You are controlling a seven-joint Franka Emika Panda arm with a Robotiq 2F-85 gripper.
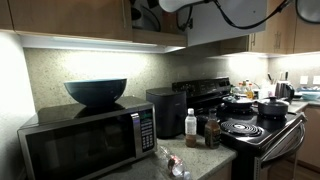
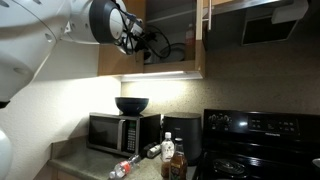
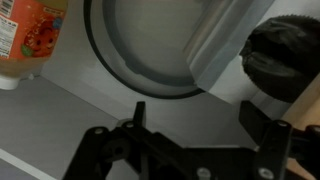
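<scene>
My gripper is open, with nothing between its fingers. In exterior view 2 the gripper (image 2: 142, 42) is up inside the open cabinet (image 2: 176, 35) above the counter. Close ahead in the wrist view is a round, clear lid or dish (image 3: 150, 45) with a dark rim. A pale, flat piece (image 3: 222, 45) lies across its right part. Farther right sits a crumpled black bag (image 3: 288, 58). A container with an orange label (image 3: 35, 30) stands at the upper left. In exterior view 1 the gripper's fingertips are hidden by the cabinet.
A wooden edge (image 3: 303, 110) runs close by my right finger. Below the cabinet, a dark blue bowl (image 1: 95, 92) sits on the microwave (image 1: 85, 140). Bottles, including a white-capped one (image 1: 191, 127), and a clear plastic package (image 1: 172, 162) are on the counter near the stove (image 1: 250, 125).
</scene>
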